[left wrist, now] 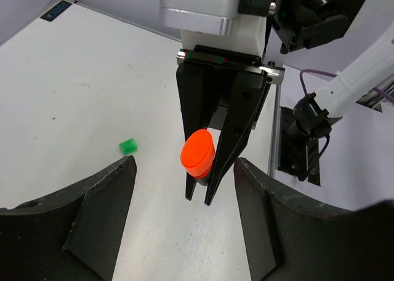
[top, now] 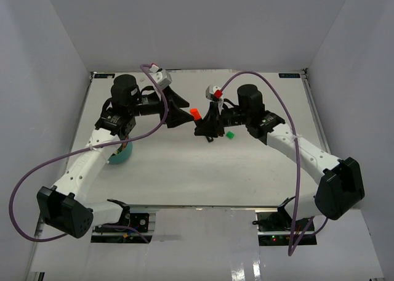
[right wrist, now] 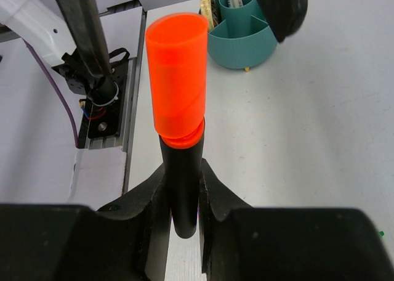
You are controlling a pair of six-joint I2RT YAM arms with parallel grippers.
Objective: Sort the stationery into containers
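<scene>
My right gripper (top: 201, 128) is shut on a black marker with an orange end (top: 196, 114), held above the table near its middle. In the right wrist view, the marker's black barrel (right wrist: 183, 195) sits between the fingers, its orange part (right wrist: 178, 77) pointing away from them. My left gripper stands open and empty, facing the orange end; its two fingers (right wrist: 283, 10) show to either side of the marker, clear of it. The teal container (right wrist: 243, 50) is at the table's left, holding several items, partly hidden by the left arm in the top view.
A small green block (top: 230, 135) lies on the table right of centre. The front middle of the white table (top: 197, 179) is clear.
</scene>
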